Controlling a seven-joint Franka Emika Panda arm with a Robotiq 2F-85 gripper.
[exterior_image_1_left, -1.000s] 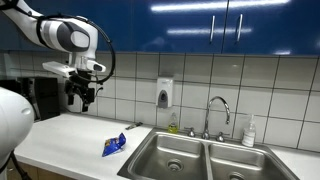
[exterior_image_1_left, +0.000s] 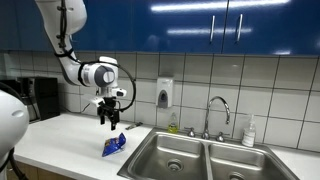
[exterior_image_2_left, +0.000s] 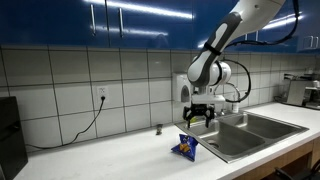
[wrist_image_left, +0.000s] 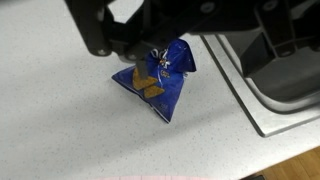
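A blue bag (exterior_image_1_left: 114, 144) with a yellowish-brown picture lies on the white counter, left of the sink. In the wrist view the bag (wrist_image_left: 158, 78) is below the gripper, its upper part partly covered by the dark gripper parts. My open gripper (exterior_image_1_left: 108, 120) hangs above the bag, pointing down, with free space between them. From the other side, the bag (exterior_image_2_left: 186, 147) again sits under the gripper (exterior_image_2_left: 197, 122). Nothing shows between the fingers.
A steel double sink (exterior_image_1_left: 205, 158) with a curved faucet (exterior_image_1_left: 213, 110) takes up the right side. Soap bottles (exterior_image_1_left: 250, 130) stand behind it. Blue cabinets (exterior_image_1_left: 180, 27) hang overhead. A dark appliance (exterior_image_1_left: 42, 97) stands at the back left. The counter (exterior_image_1_left: 60, 140) left of the bag is clear.
The arm has swung rightward and come down, from the left side of the counter to above the bag. The bag has stayed where it was.
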